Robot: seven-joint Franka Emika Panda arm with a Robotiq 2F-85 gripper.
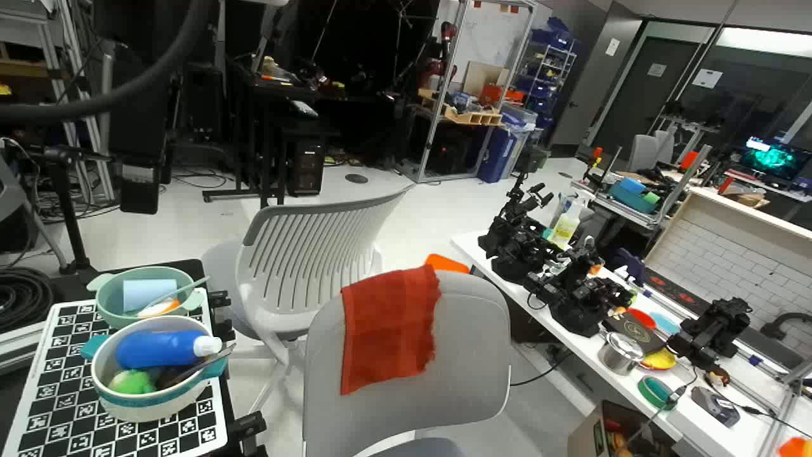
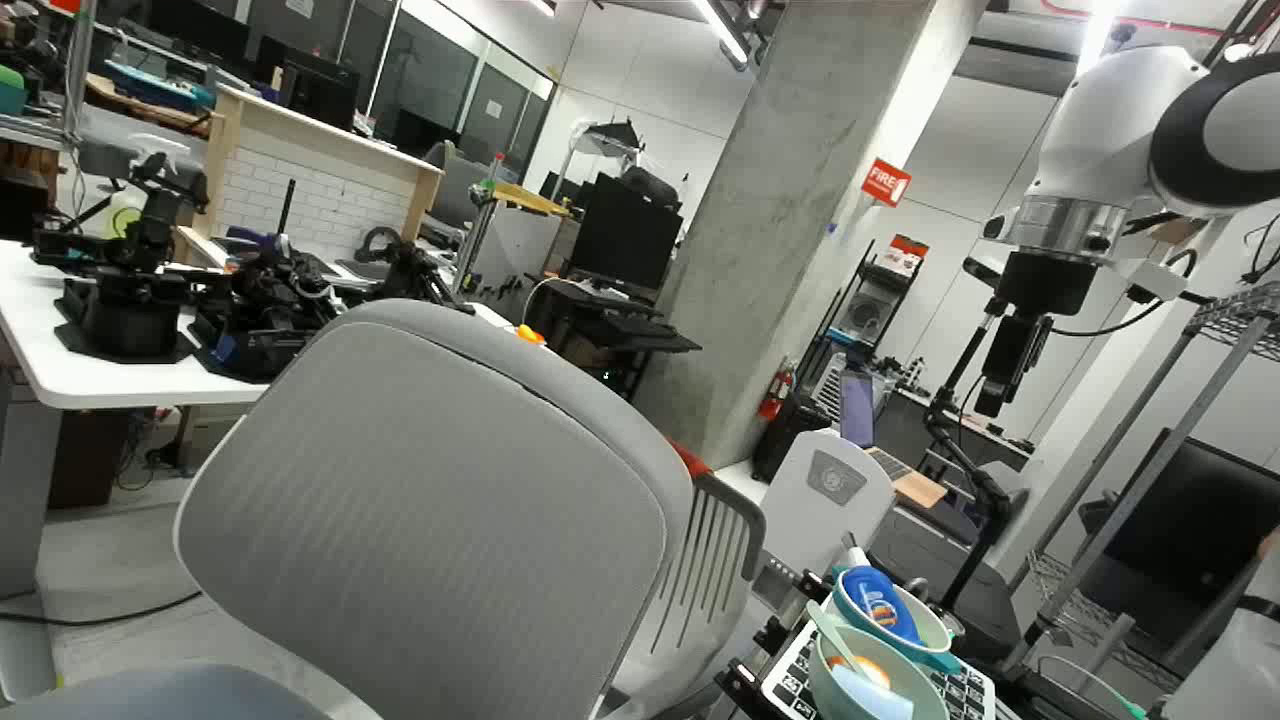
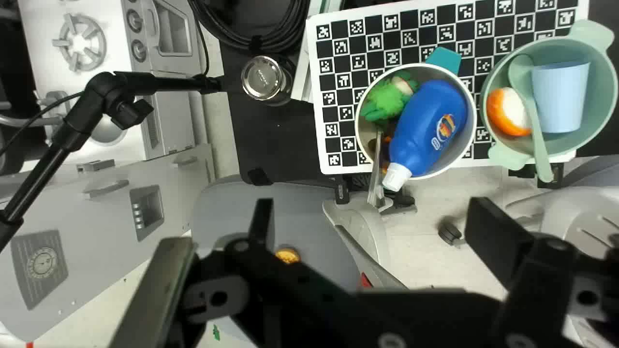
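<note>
My gripper stands open in the wrist view, its two black fingers wide apart with nothing held between them. In exterior view 2 the gripper (image 2: pixel 1005 382) hangs from the white arm, above and beyond the bowls. A white bowl (image 3: pixel 366 142) with teal handles holds a blue bottle (image 3: pixel 429 124) with a white cap, a green plush toy (image 3: pixel 387 99) and metal utensils. Beside it, a pale green bowl (image 3: pixel 600 110) contains a light blue cup (image 3: pixel 560 95), an orange-and-white ball-like item (image 3: pixel 507 112) and a green spoon (image 3: pixel 538 139).
Both bowls rest on a black-and-white marker board (image 1: pixel 38 384). A red cloth (image 1: pixel 389 327) drapes over a grey chair (image 1: pixel 472 335). In the wrist view, a small round yellow item (image 3: pixel 287 255) lies on a grey seat, and a metal canister (image 3: pixel 264 79) stands left of the board.
</note>
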